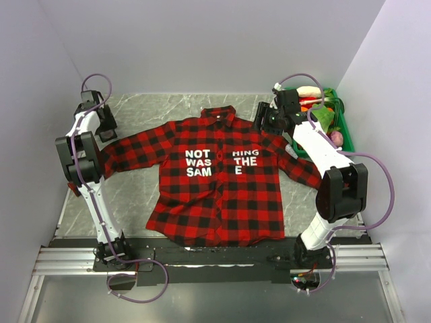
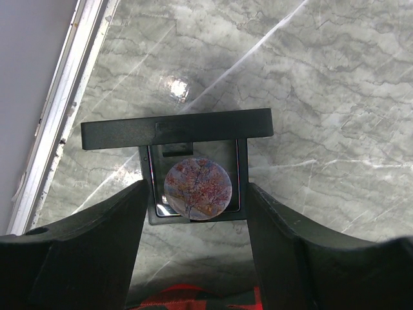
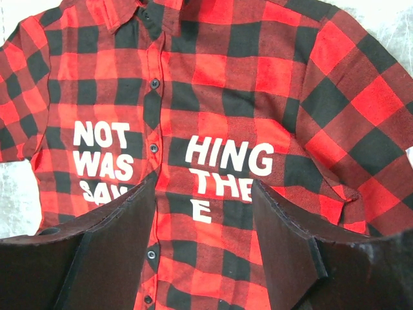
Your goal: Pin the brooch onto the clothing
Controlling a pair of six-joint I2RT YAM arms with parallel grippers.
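A round brooch [image 2: 197, 188] with a mottled pink face rests in a small black box [image 2: 176, 129] on the marble, at the far left of the top view. My left gripper hovers over it, open, one finger either side of the brooch. The red and black checked shirt [image 1: 219, 195] lies spread out with white lettering on its chest. My right gripper is open above the shirt's right shoulder, nothing between its fingers.
A green basket of vegetables [image 1: 324, 118] stands at the back right. White walls border both sides and the back. Bare marble [image 1: 148, 108] shows along the back and left of the shirt.
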